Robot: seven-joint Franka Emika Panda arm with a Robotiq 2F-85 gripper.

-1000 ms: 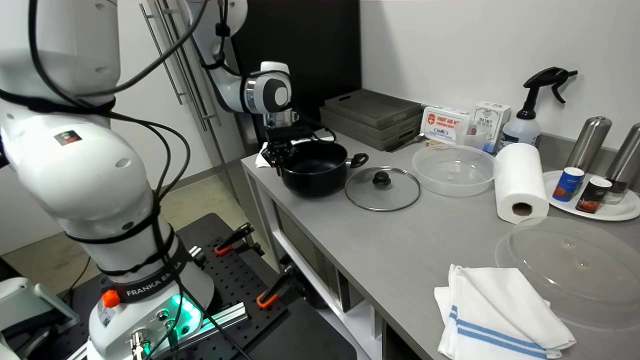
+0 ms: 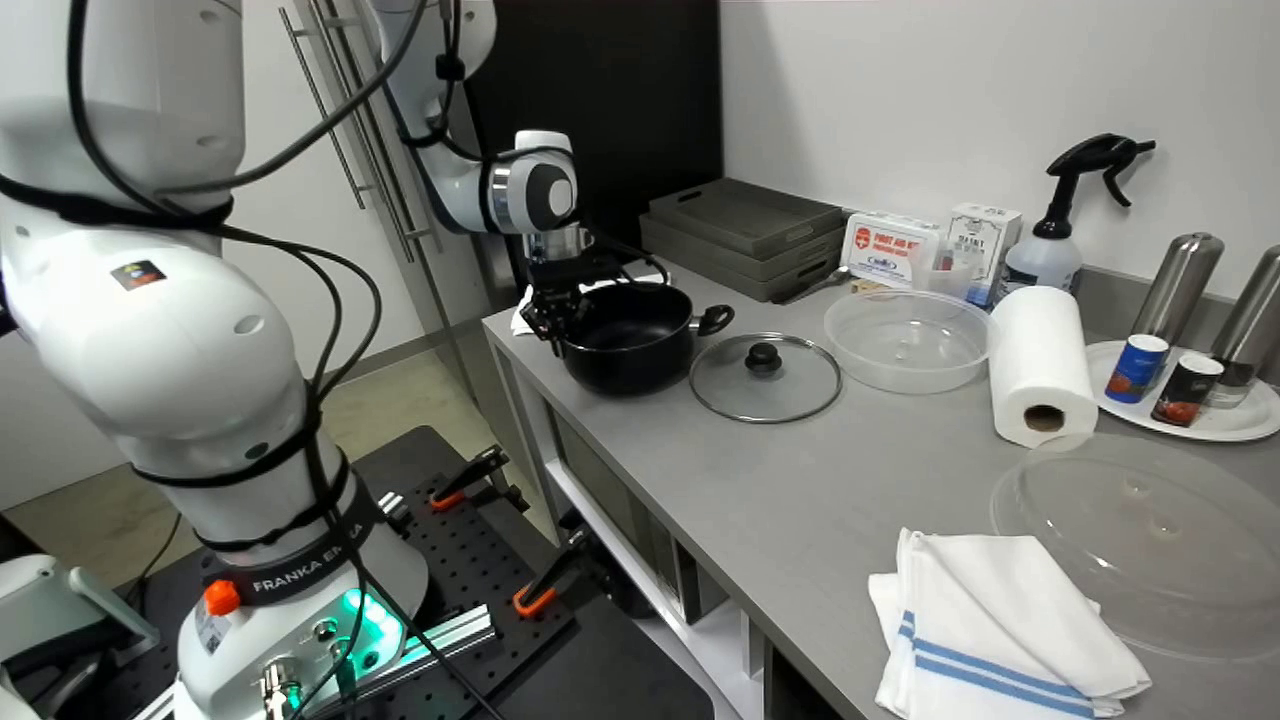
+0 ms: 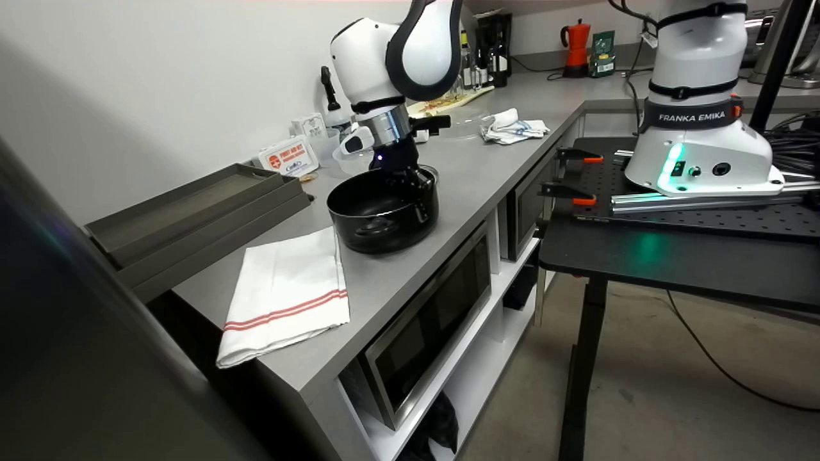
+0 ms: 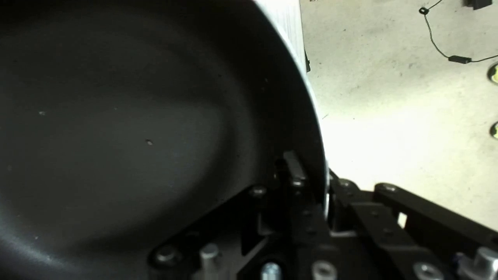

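A black pot (image 2: 630, 360) stands on the grey counter near its front edge, its dark inside filling much of the wrist view. On the pot's rim, at the side facing the counter edge, my gripper is shut, with one finger (image 4: 295, 170) inside the wall and the other outside. Only a few small specks show on the pot's floor. The glass lid (image 2: 768, 378) with a black knob lies flat on the counter beside the pot, apart from my gripper.
A white towel with red stripes (image 3: 288, 292) lies by the pot, and stacked grey trays (image 2: 744, 234) stand behind. A clear bowl (image 2: 908, 342), paper towel roll (image 2: 1038, 360) and blue-striped towel (image 2: 996, 624) sit farther along. The counter's front middle is bare.
My wrist has come down slightly and a little to the left in exterior view 1. The pot and lid look almost unmoved.
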